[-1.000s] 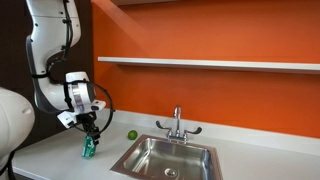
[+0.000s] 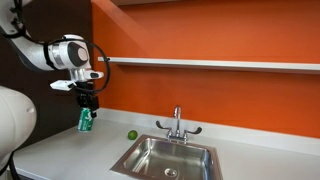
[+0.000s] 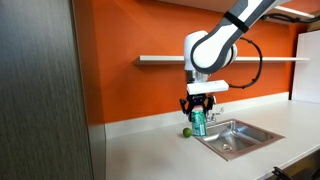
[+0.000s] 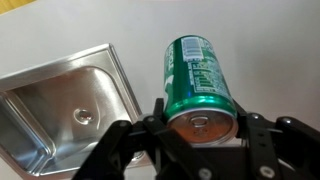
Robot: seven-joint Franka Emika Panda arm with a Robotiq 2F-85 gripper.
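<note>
A green soda can [image 2: 86, 121] hangs above the counter at the left, left of the sink. My gripper [image 2: 87, 106] is shut on it and points downward. In exterior view 2 the can [image 3: 199, 124] is below the gripper, overlapping the sink's left side in the picture. From the wrist, the can [image 4: 195, 72] fills the space between the fingers, its silver end toward me and its printed label facing up. How far it clears the counter is hard to measure.
A steel sink [image 2: 127, 163] with a faucet [image 2: 177, 125] stands to the can's right. A green round fruit [image 2: 132, 134] lies on the counter near the back wall. Overhead runs a white shelf [image 2: 210, 65]. The counter [image 3: 145, 150] has free room beside the sink.
The can has risen with my gripper, from low at the counter one second ago to well above it now. The fruit and sink have stayed put.
</note>
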